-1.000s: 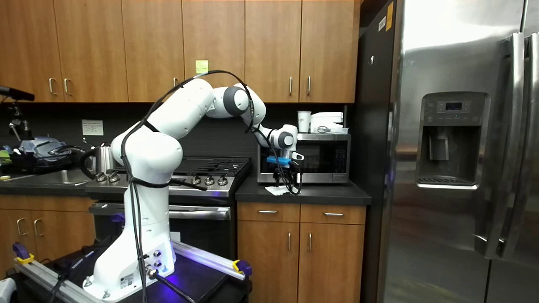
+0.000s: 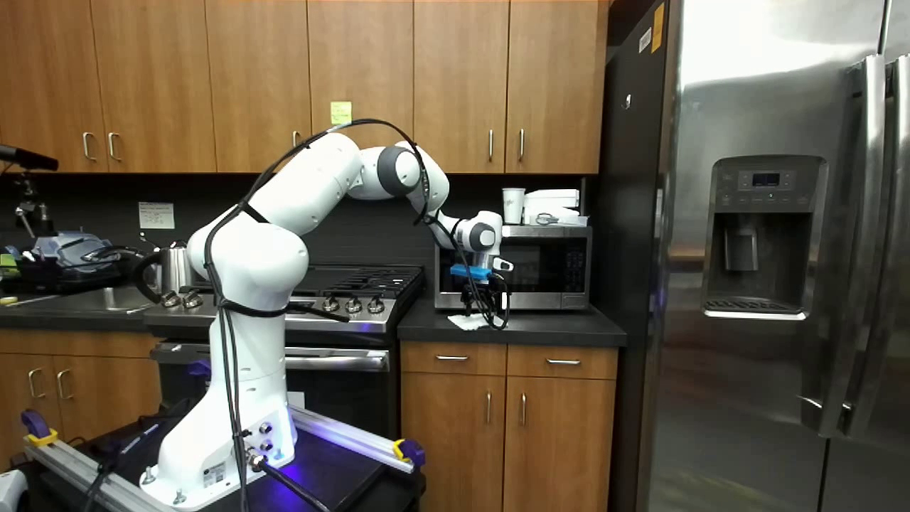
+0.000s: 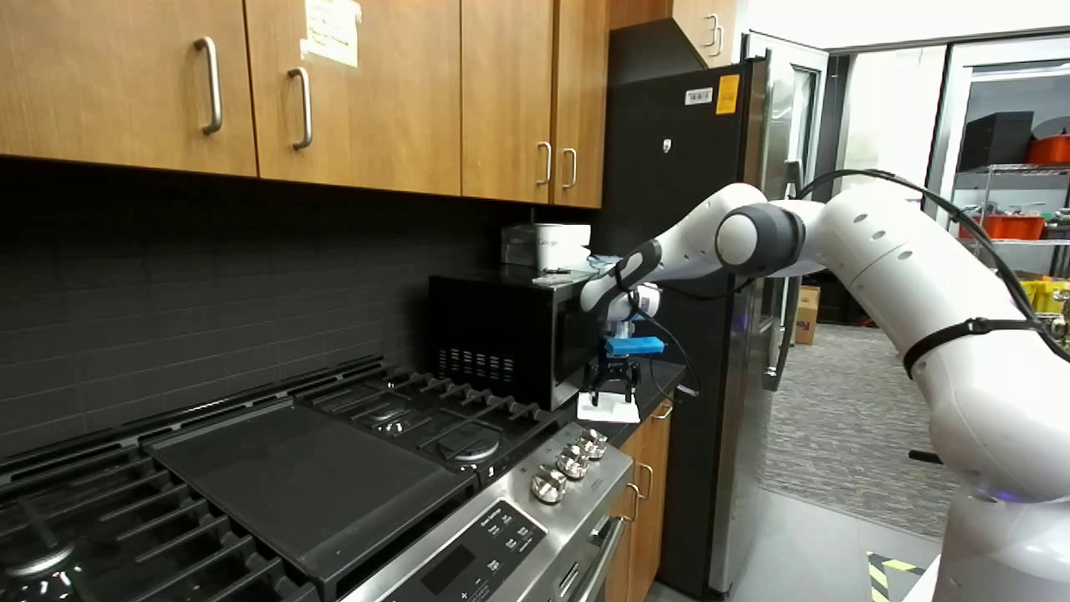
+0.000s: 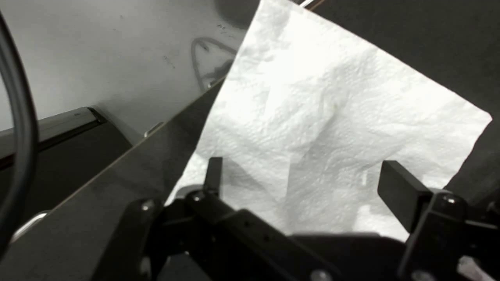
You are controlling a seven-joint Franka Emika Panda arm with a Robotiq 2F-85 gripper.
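A white paper towel (image 4: 337, 103) lies on the dark countertop (image 4: 154, 154), lightly creased, with one corner near the counter's front edge. Above it is my gripper, fingers spread wide and nothing held between them. One black finger (image 4: 214, 175) shows over the towel's left side, the other over its right side. In exterior view 2 the gripper (image 3: 613, 393) points down over the towel (image 3: 607, 408), in front of the microwave. Whether the fingertips touch the towel I cannot tell.
Close behind the gripper stands the microwave (image 2: 550, 264), with a cup (image 2: 513, 205) and white containers (image 2: 552, 205) on top. The stove (image 3: 401, 441) lies to the left, the fridge (image 2: 768, 384) to the right. Counter to the gripper's right is bare.
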